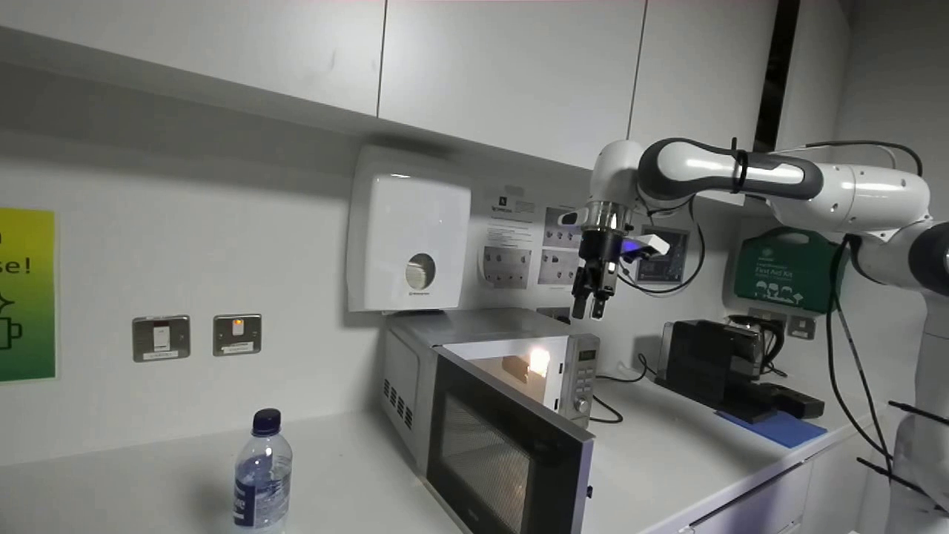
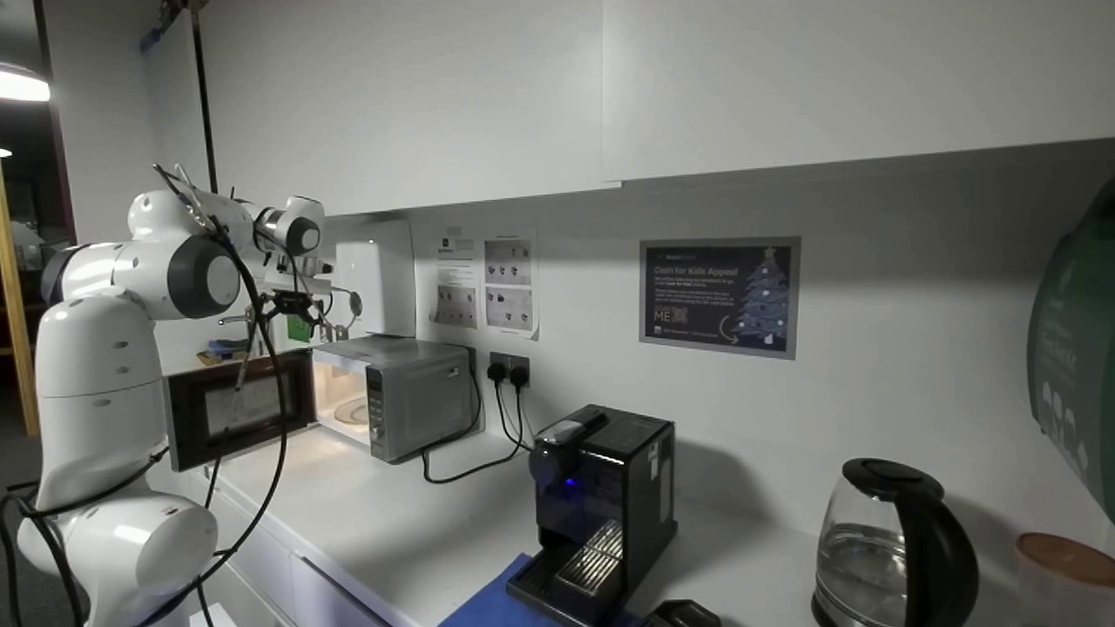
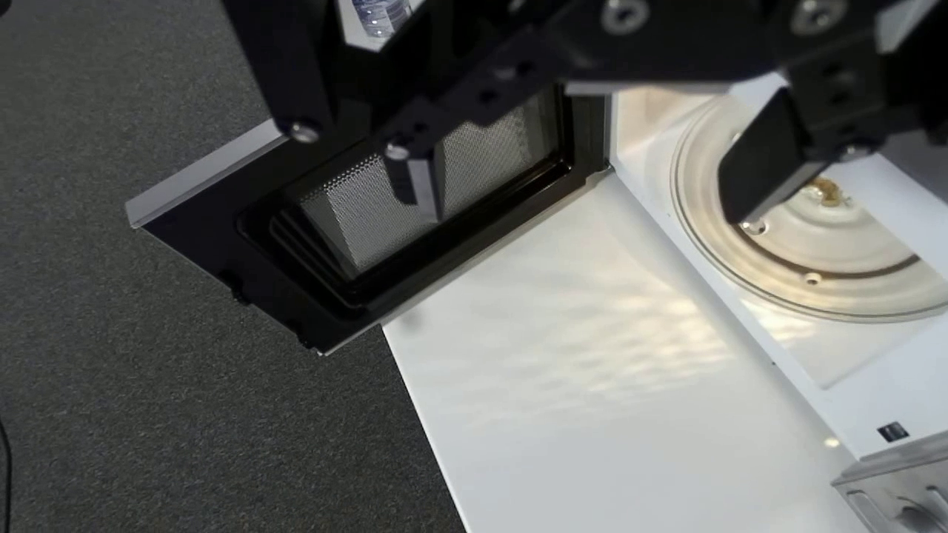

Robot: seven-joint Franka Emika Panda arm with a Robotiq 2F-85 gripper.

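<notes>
High in front of the microwave [image 1: 489,325], my gripper [image 1: 589,307] points downward. Its two fingers [image 3: 771,160] stand wide apart in the wrist view, with only the counter and microwave seen beyond the gap, so the gripper is open and empty. The microwave door [image 1: 507,454] is swung wide, with its mesh window facing up in the wrist view. Light fills the cavity, where the round turntable [image 3: 782,257] is visible, partly hidden by one finger. To the left of the microwave a water bottle [image 1: 263,480] with a dark blue cap stands upright on the counter.
A black coffee machine [image 2: 606,491] on a blue mat [image 2: 491,601] and a glass kettle [image 2: 862,549] stand farther along the counter [image 2: 418,522]. Overhead cabinets [image 1: 516,71] hang close above the arm. Clear counter lies between microwave and coffee machine.
</notes>
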